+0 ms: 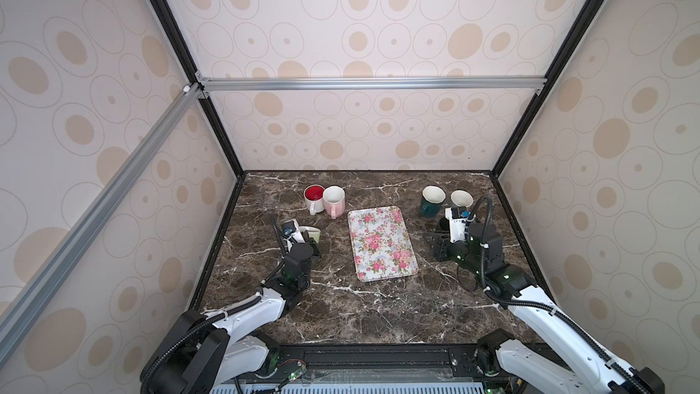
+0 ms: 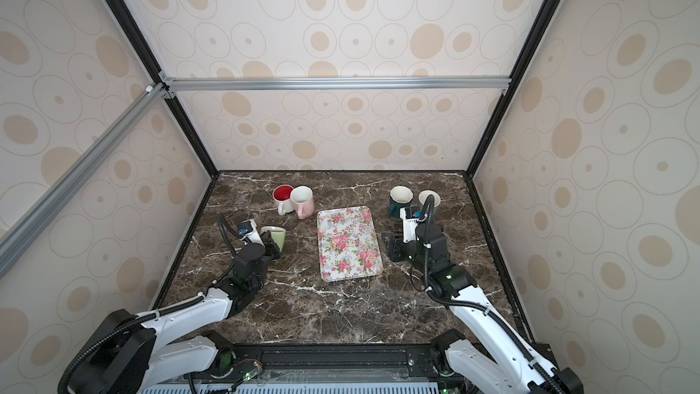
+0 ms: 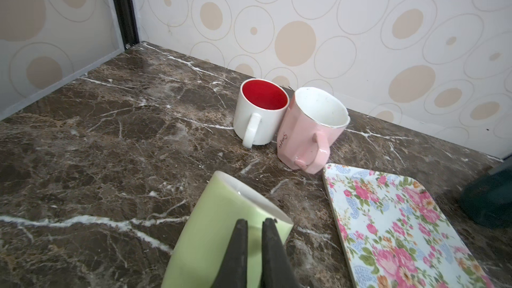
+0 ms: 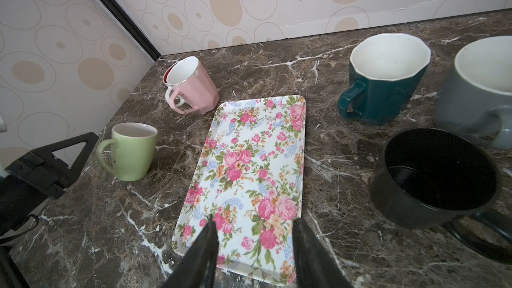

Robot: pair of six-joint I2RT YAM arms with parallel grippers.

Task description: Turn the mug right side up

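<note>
The light green mug [image 4: 133, 152] leans toward the back right at the left of the table, handle to the left in the right wrist view. Close by its handle side is my left gripper, shut with nothing seen held; its dark fingers overlap the mug [image 3: 205, 234] in the left wrist view. Over on the right, my right gripper has its fingers apart and the gap holds nothing; the flowered tray shows beyond it. A black mug [image 4: 434, 176] sits upright to the right of that gripper.
The flowered tray [image 1: 381, 244] lies mid-table. Behind the green mug stand a white mug with red inside [image 3: 261, 112] and a pink mug [image 3: 306, 133], side by side. A teal mug [image 4: 381, 93] and a grey mug [image 4: 480, 96] are at the back right. Bare tabletop lies in front.
</note>
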